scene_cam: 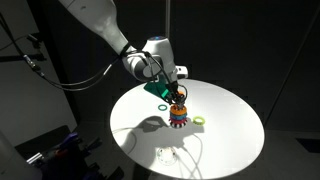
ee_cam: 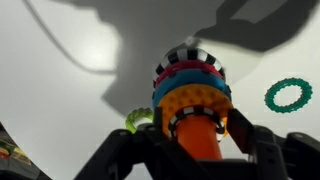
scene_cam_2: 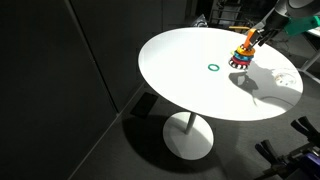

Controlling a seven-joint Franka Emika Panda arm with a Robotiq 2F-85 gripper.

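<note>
On the white round table stands a stack of coloured rings (scene_cam: 178, 117), orange, blue and red with black-and-white bands. An orange post top (ee_cam: 200, 138) rises from the stack towards my gripper. The fingers (ee_cam: 244, 138) are apart, one on each side of that post, and appear open. Exterior view 2 has the stack (scene_cam_2: 241, 58) near the table's far right side, with the gripper (scene_cam_2: 253, 38) just over it. Whether either finger touches the post is hard to tell.
A teal ring (ee_cam: 288, 95) and a yellow-green ring (ee_cam: 139, 118) lie on either side of the stack. A pale ring (scene_cam: 166, 155) is near the edge of the table (scene_cam: 215, 150). Much of the tabletop is bare.
</note>
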